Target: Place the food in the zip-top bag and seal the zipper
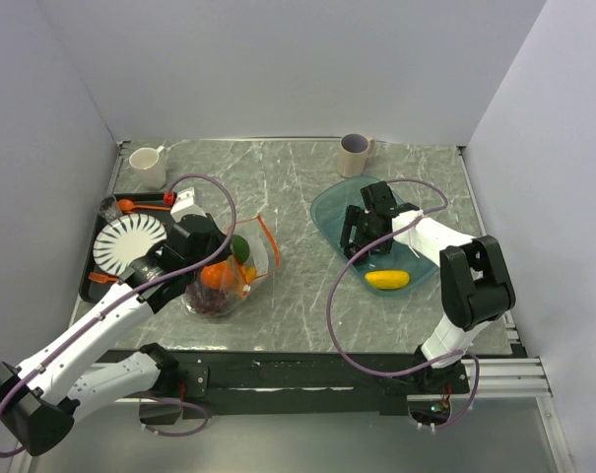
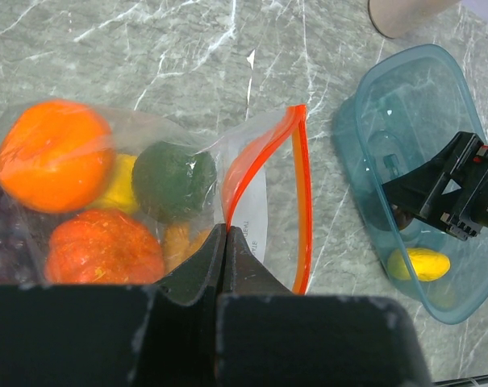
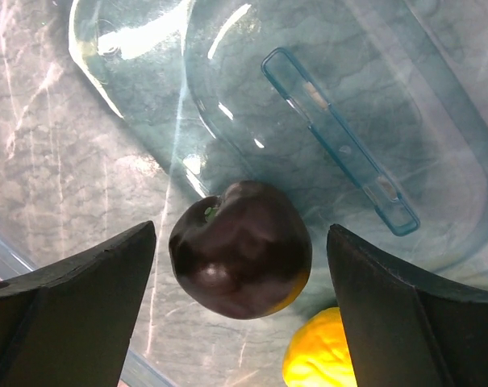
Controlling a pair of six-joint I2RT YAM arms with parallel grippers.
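Note:
In the left wrist view, the clear zip top bag (image 2: 202,129) lies with its orange zipper (image 2: 302,201) mouth parted, facing the container. An orange (image 2: 54,155), a pumpkin (image 2: 106,248), a green avocado-like item (image 2: 175,179), dark grapes (image 2: 2,242) and something yellow show inside. My left gripper is shut on the bag's near rim. Over in the teal container (image 3: 324,64), my right gripper stands open, one finger each side of a dark round fruit (image 3: 242,250), with small gaps. A yellow item (image 1: 386,280) rests beside it in the container.
Behind the container stands a beige mug (image 1: 354,156). At left, a black tray (image 1: 89,281) holds a white plate (image 1: 128,244) and orange utensils, with a white mug (image 1: 148,168) near it. Bare counter (image 1: 302,281) lies between bag and container.

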